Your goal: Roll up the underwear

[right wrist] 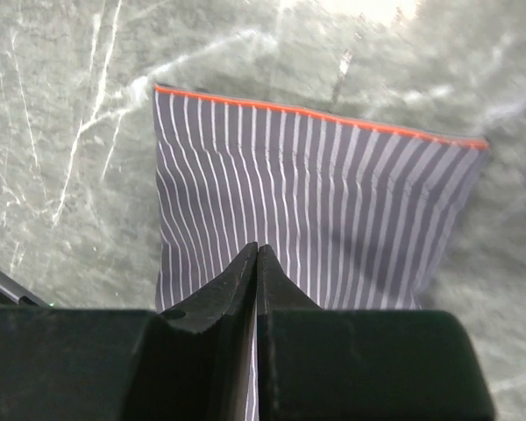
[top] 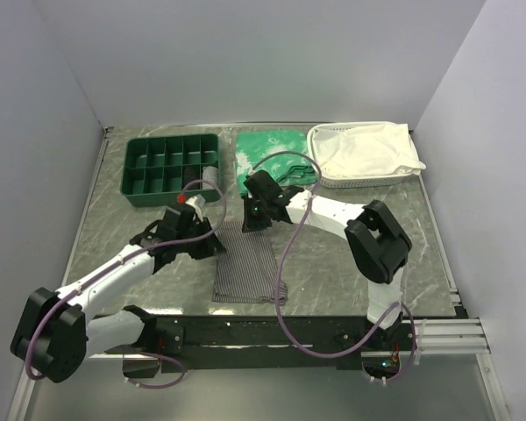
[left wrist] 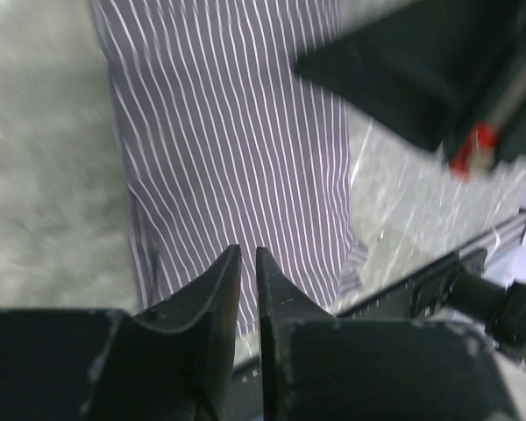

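Striped grey underwear (top: 246, 270) lies flat on the grey table in the middle front, its orange-edged band (right wrist: 316, 114) at the far end in the right wrist view. My left gripper (top: 212, 241) hangs over its left side; in the left wrist view its fingers (left wrist: 193, 333) are close together, with a strip of cloth visible between them. My right gripper (top: 250, 219) is over the far end of the underwear; in the right wrist view its fingers are close together, with a thin sliver of cloth showing between them. The underwear's near right corner looks bunched.
A green divided box (top: 147, 175) with rolled items stands at back left, green folded cloth (top: 259, 147) at back middle, a white basket (top: 359, 181) with white cloth at back right. Table either side of the underwear is clear.
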